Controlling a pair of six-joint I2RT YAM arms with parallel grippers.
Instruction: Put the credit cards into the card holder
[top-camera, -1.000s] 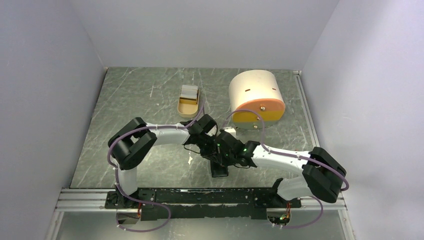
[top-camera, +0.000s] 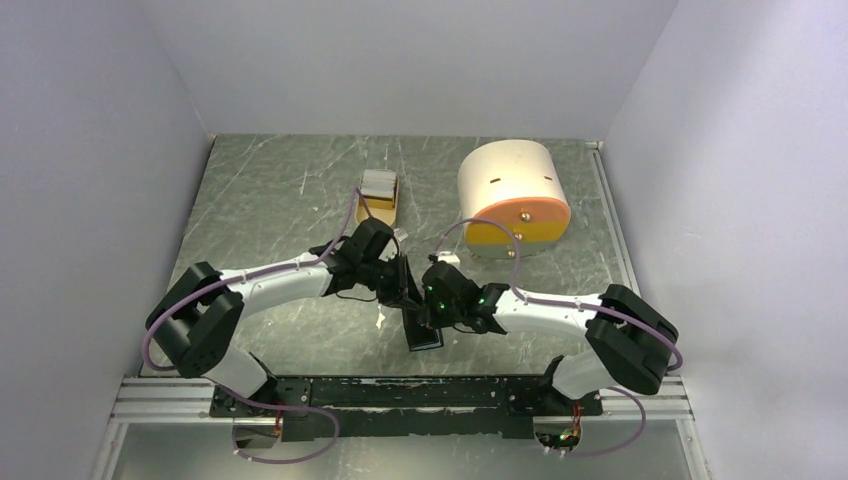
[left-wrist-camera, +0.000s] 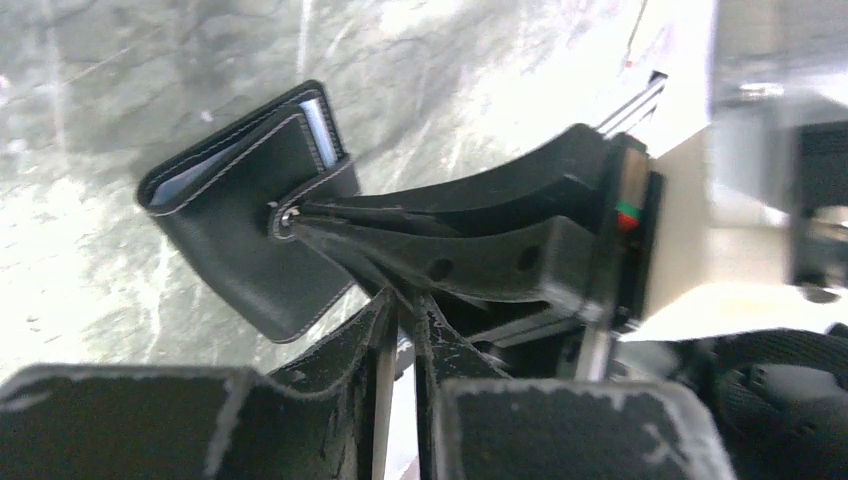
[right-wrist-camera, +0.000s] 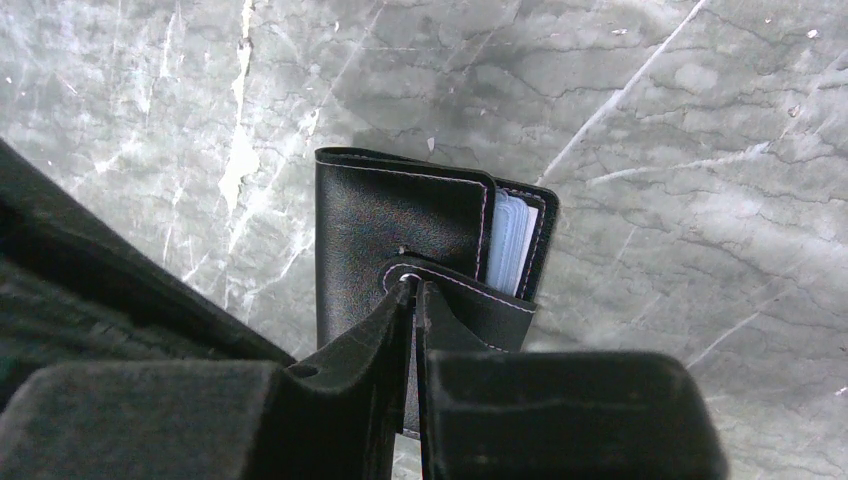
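A black leather card holder (top-camera: 423, 336) (left-wrist-camera: 240, 235) (right-wrist-camera: 375, 220) lies on the table beneath both grippers, with pale card edges (right-wrist-camera: 510, 240) showing inside. In the right wrist view my right gripper is shut, its tips on the strap's rounded snap end. In the left wrist view my left gripper has its fingertips nearly together, pointing toward the holder beside the right gripper; whether anything is between them is hidden.
A wooden tray (top-camera: 375, 215) with a stack of cards stands at the back middle. A cream and orange rounded box (top-camera: 510, 180) stands at back right. The table's left side is clear.
The left arm has drawn back leftward; the right gripper and the card holder have shifted slightly left.
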